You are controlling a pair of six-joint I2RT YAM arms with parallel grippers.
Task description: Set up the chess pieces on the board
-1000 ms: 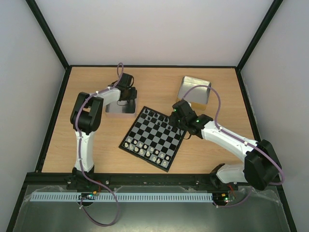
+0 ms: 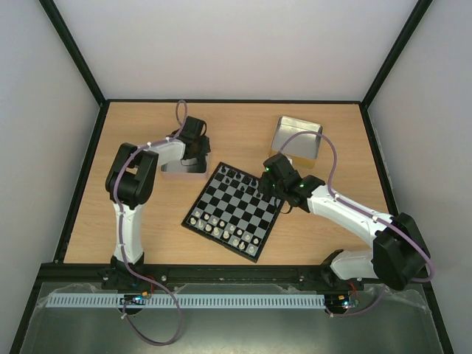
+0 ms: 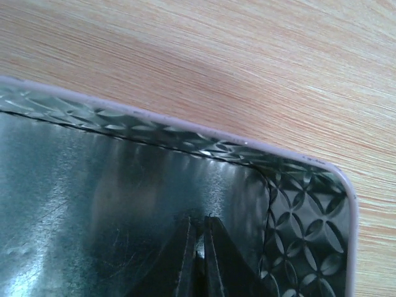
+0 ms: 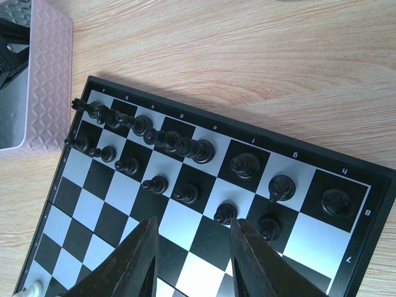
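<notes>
The chessboard holds white pieces along its lower-left rows and black pieces along its upper rows, seen closer in the right wrist view, including a black knight and a black pawn. My left gripper is down inside a lilac-rimmed box with a dark metallic interior, its fingers nearly together; a small pale glint shows between them, too unclear to name. My right gripper stands open above the black pieces' side of the board, nothing seen between its fingers.
A second box, yellowish with a silver interior, sits at the back right behind the right arm. Bare wooden table surrounds the board, with dark frame edges and walls beyond.
The left arm's wrist has shifted slightly downward in the top view, toward the front of the box. The right arm and board look unchanged.
</notes>
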